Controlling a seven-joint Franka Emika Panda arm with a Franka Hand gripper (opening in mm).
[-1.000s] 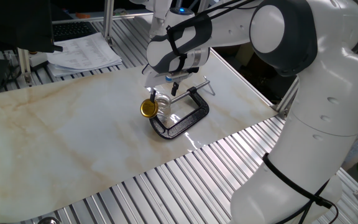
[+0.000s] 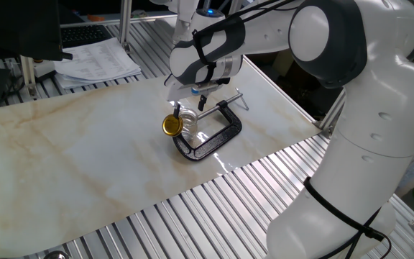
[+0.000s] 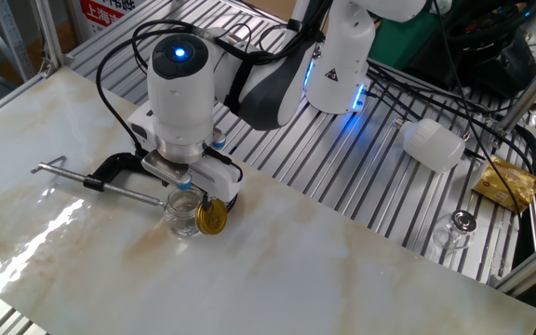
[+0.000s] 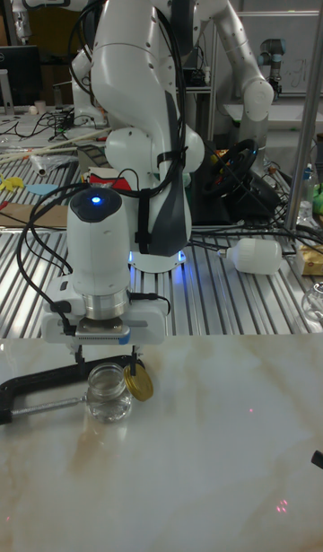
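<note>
A clear glass jar [image 4: 109,404] stands on the marbled board, its mouth uncovered, at the end of the screw of a black C-clamp [image 2: 210,144]. Tilted steeply on edge at the jar's side is a gold lid [image 3: 212,217]. My gripper [image 4: 107,362] points down over the jar with its fingers wide apart. One of its fingers [image 4: 135,357] comes down right at the lid and seems to touch it; the other finger [image 4: 79,354] is on the far side of the jar's mouth. Nothing is squeezed between them. Whether the lid rests on the jar or the finger, I cannot tell.
The marbled board [image 2: 63,165] is clear over a broad area away from the clamp. On the slatted metal table lie a white bulb-shaped object [image 3: 433,145], a small capped jar [image 3: 456,229] and a gold packet [image 3: 506,186]. Papers [image 2: 98,63] lie behind the board.
</note>
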